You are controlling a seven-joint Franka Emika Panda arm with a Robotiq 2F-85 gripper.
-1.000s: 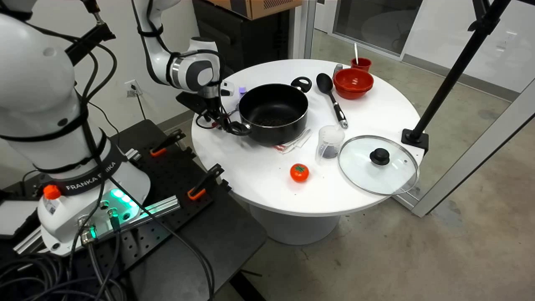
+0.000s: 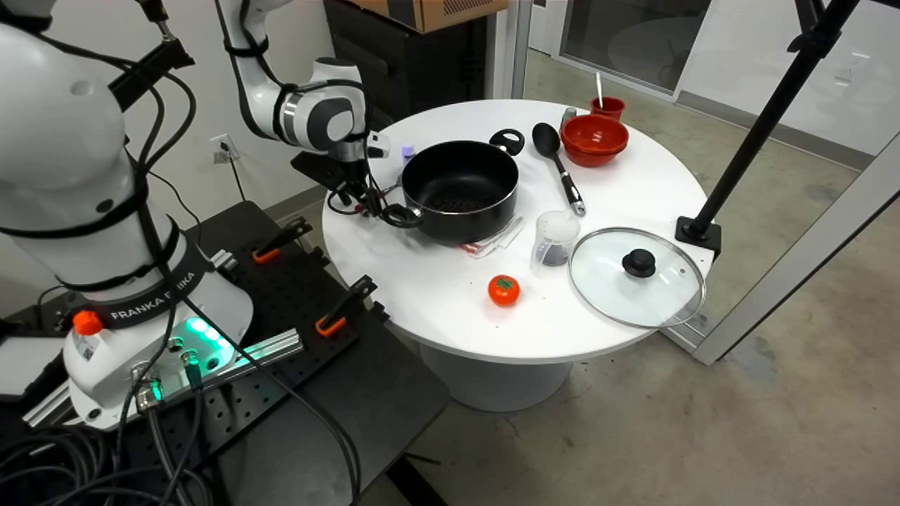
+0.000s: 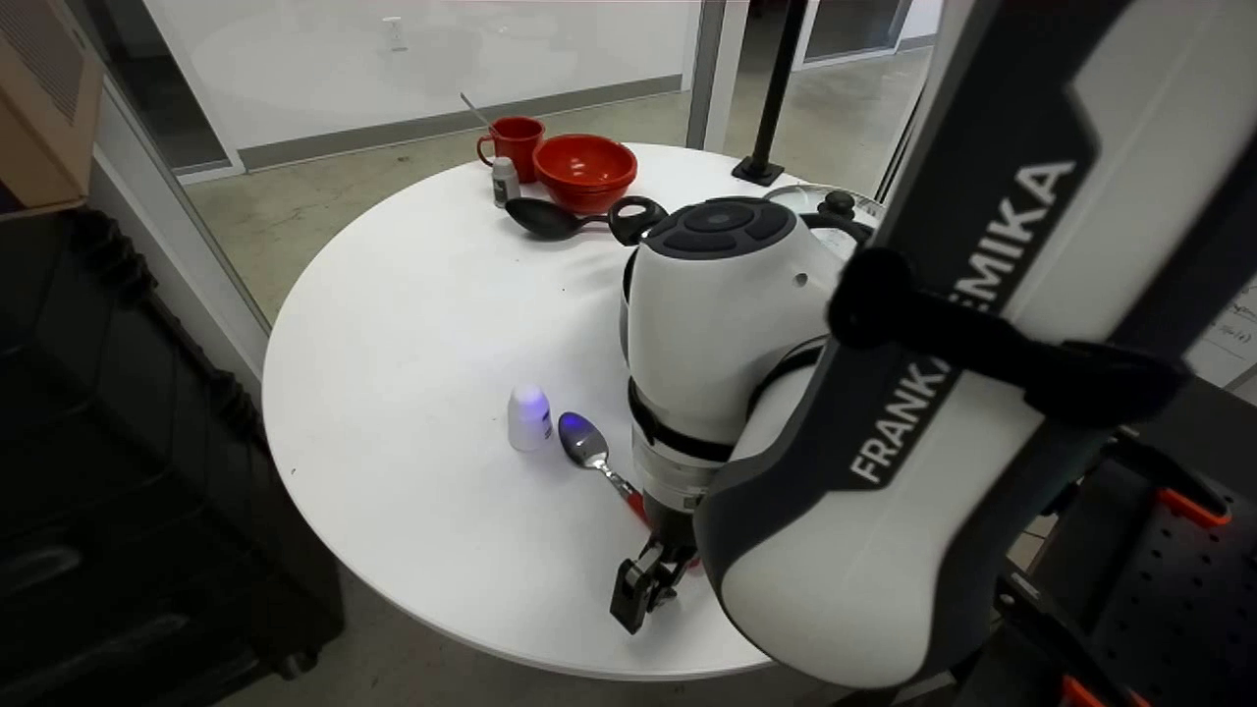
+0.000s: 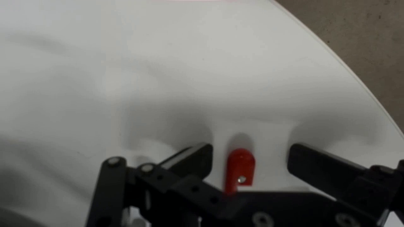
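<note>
A spoon (image 3: 582, 438) with a metal bowl and red handle lies on the white table, its handle running under my wrist. In the wrist view the rounded end of the red handle (image 4: 240, 166) shows between my two fingers, with space on both sides. My gripper is open, its fingertips low over the table and apart from the handle. The rest of the spoon is hidden there by the gripper's body. From the other side, the gripper (image 3: 642, 589) appears near the table's edge.
Close to the spoon stands a small white shaker (image 3: 529, 419). The black pot (image 2: 460, 190) sits beside the arm, its near handle close to my gripper. A tomato (image 2: 503, 290), a clear cup (image 2: 555, 237), a glass lid (image 2: 637, 278) and red bowls (image 2: 595, 139) lie farther off.
The arm's wrist has shifted slightly to the left in exterior view 1. Pot, tomato, cup and lid have stayed in place.
</note>
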